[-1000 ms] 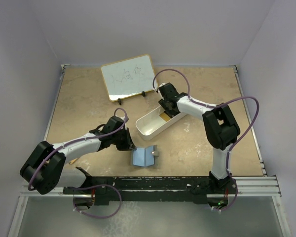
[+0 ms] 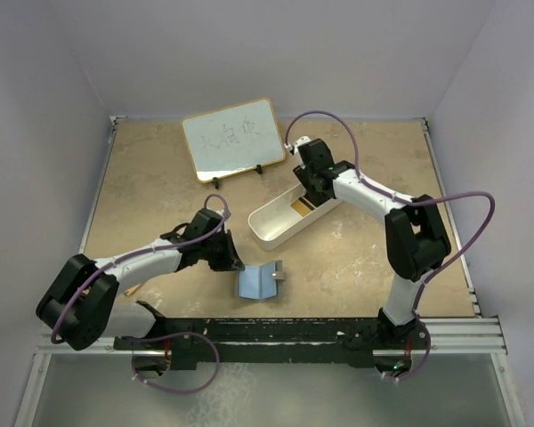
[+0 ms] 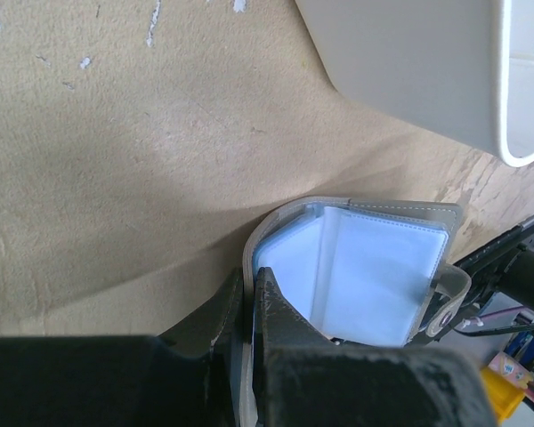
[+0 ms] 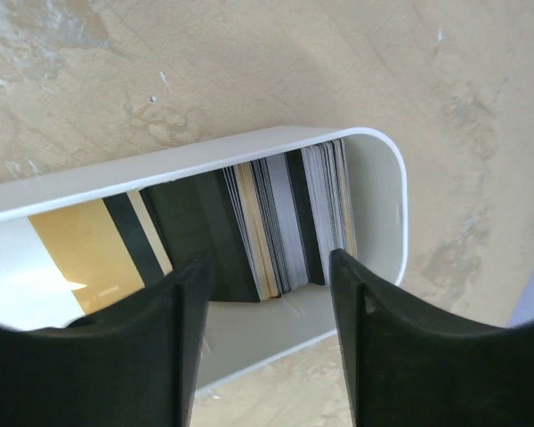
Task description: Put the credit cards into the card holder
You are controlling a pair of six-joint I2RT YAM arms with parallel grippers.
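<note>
A small open card holder (image 2: 258,281) with pale blue sleeves and grey rim lies at the table's front; in the left wrist view it fills the lower centre (image 3: 365,276). My left gripper is shut on its grey edge. A long white bin (image 2: 271,231) lies behind it, holding cards in black, gold, white and striped stacks (image 4: 289,222). My right gripper is over the bin's far end, fingers apart with nothing visible between them except the cards below.
A whiteboard (image 2: 231,138) on small feet stands at the back. The table (image 2: 142,196) is largely bare at left and right, with walls around it.
My right arm has risen and shifted slightly right over the bin. The left gripper and the card holder look unchanged.
</note>
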